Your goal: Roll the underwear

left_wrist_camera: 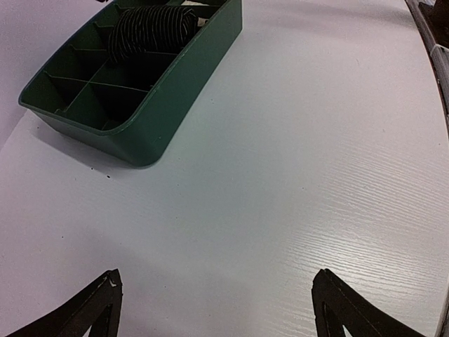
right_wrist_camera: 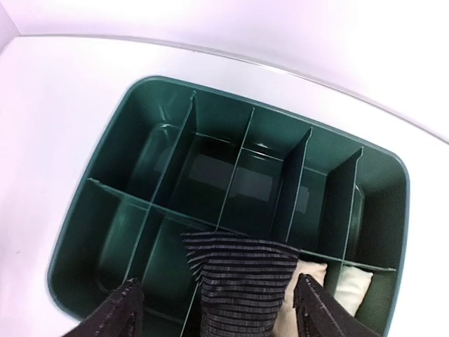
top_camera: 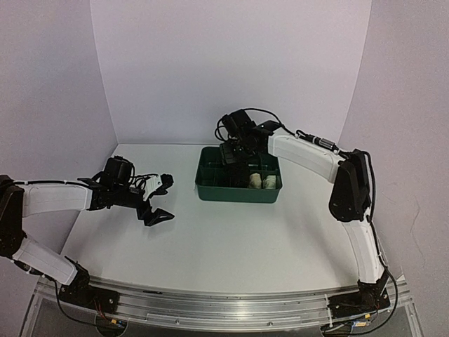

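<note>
A green divided box (top_camera: 238,195) stands at the back middle of the table. In it a dark striped rolled underwear (right_wrist_camera: 245,281) sits in a front compartment, beside cream rolls (right_wrist_camera: 351,291). My right gripper is raised over the box, open, its fingers either side of the striped roll as seen from above; it does not visibly grip it. My left gripper is open at the left over bare table, nothing between its fingers, facing the box.
The white table (top_camera: 238,249) is clear in front of and beside the box. Walls stand at the back and both sides, and a metal rail runs along the front edge.
</note>
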